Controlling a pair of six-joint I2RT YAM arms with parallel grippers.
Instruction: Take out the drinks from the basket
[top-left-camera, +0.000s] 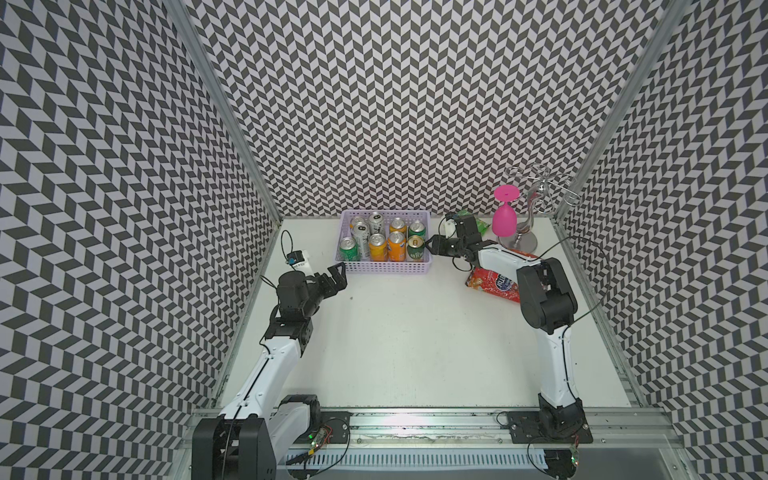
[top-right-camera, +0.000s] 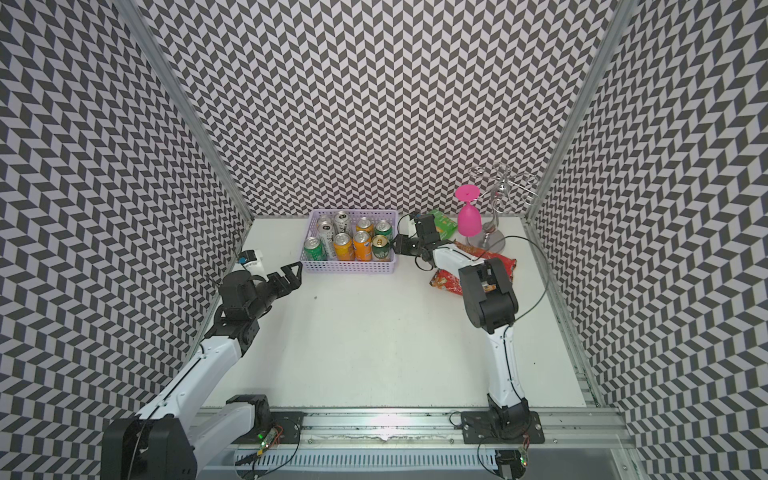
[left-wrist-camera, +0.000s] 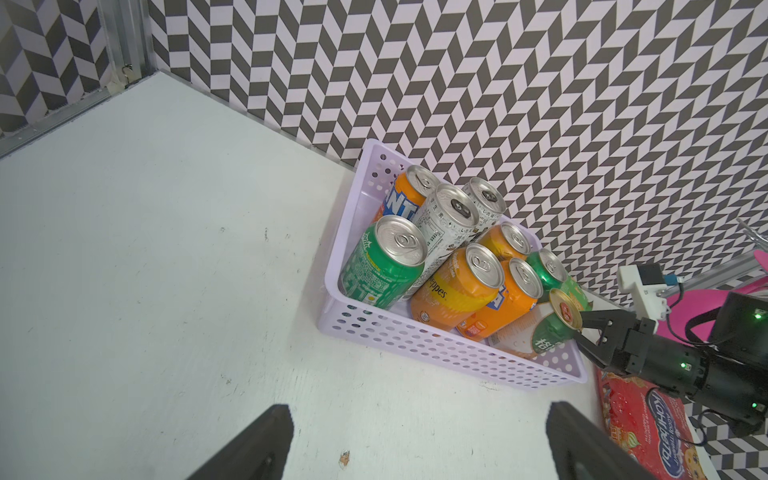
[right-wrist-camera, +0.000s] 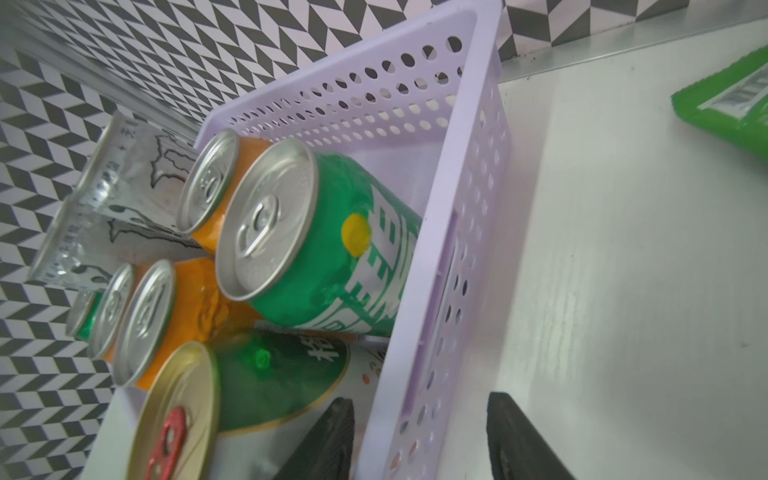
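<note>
A lilac perforated basket (top-left-camera: 385, 269) stands at the back of the table, holding several drink cans. Among them are a green can (left-wrist-camera: 384, 262) at the left end, a yellow can (left-wrist-camera: 448, 296), an orange can (left-wrist-camera: 500, 308), white cans, and a green-and-white can (right-wrist-camera: 272, 376) at the right end. My right gripper has its fingers on either side of the basket's right wall; small gaps seem to show beside the wall. Off the basket's front left corner, my left gripper (top-left-camera: 340, 276) is open and empty.
Right of the basket lie a green packet (top-right-camera: 442, 226) and a red snack bag (top-left-camera: 489, 281), partly under the right arm. A pink cup (top-left-camera: 504, 220) hangs on a metal stand (top-left-camera: 524, 240). The table's middle and front are clear.
</note>
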